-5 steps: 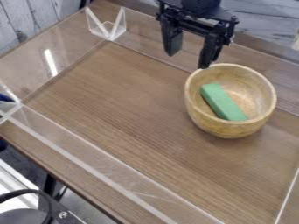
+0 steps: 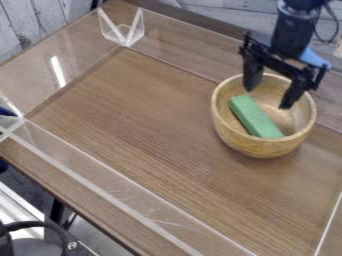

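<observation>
A round wooden bowl [image 2: 238, 140] sits on the right part of the wooden table, with a green rectangular block [image 2: 253, 116] lying tilted inside it. My black gripper [image 2: 278, 74] hangs open over the back of the bowl, its dark fingertips above the rim. I see nothing between its fingers.
A small clear plastic piece [image 2: 123, 24] stands at the back left. The wooden table [image 2: 107, 130] is otherwise bare across its middle and left. A black cable and round base show at the lower left corner. A wall runs along the back.
The gripper has moved right from the back middle of the table to over the bowl's back part. The bowl and block look unchanged.
</observation>
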